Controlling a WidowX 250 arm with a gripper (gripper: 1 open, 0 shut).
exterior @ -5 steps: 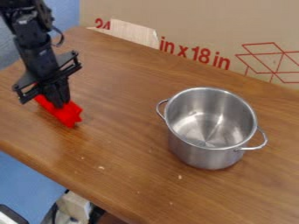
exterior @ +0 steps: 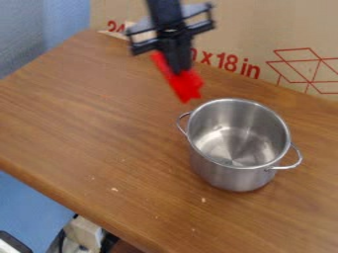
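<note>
My gripper (exterior: pixel 172 51) hangs near the top centre, blurred by motion, shut on a red block (exterior: pixel 183 81) that dangles below it in the air. The block is above and a little to the left of a steel pot (exterior: pixel 238 166) with two side handles, which stands on the right half of the wooden table. The inside of the pot looks empty.
A cardboard panel (exterior: pixel 291 49) with red print stands behind the table. The left and front of the tabletop are clear. A blue surface (exterior: pixel 34 188) lies beyond the table's left edge.
My gripper has lifted the red block from the table's left side and carried it up and to the right, toward the pot. The pot has not moved.
</note>
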